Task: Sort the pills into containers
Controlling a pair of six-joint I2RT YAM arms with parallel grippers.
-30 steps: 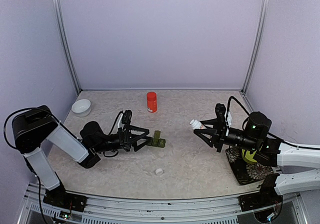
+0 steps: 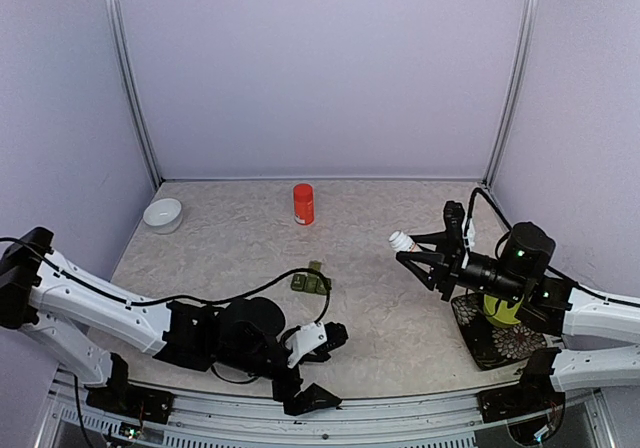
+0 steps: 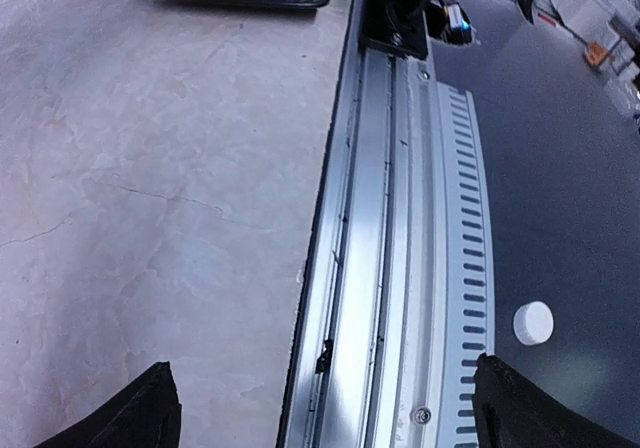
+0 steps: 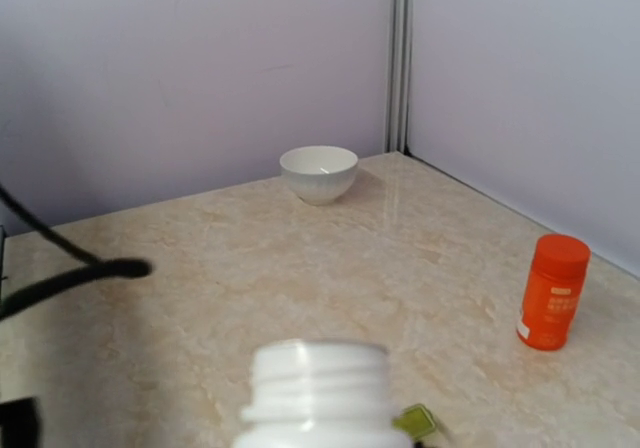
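Note:
My right gripper (image 2: 425, 258) is shut on a white bottle (image 2: 402, 242), tilted in the air right of centre; its threaded mouth fills the bottom of the right wrist view (image 4: 318, 393). My left gripper (image 2: 312, 400) is open and low at the front edge, pointing down. A small white round piece (image 3: 532, 322) lies beyond the edge in the left wrist view. An orange bottle (image 2: 303, 204) stands at the back centre, a white bowl (image 2: 162, 215) at back left. A green compartment container (image 2: 311, 282) sits mid-table.
A black patterned tray (image 2: 478, 348) with a yellow-green object (image 2: 500, 310) sits at the right, partly behind my right arm. A metal rail (image 3: 345, 268) runs along the front edge. The centre and back of the table are mostly clear.
My left gripper has swung down and forward to the front edge. The white piece that was on the table front a second ago is gone from there. My right gripper shifted slightly right with the bottle.

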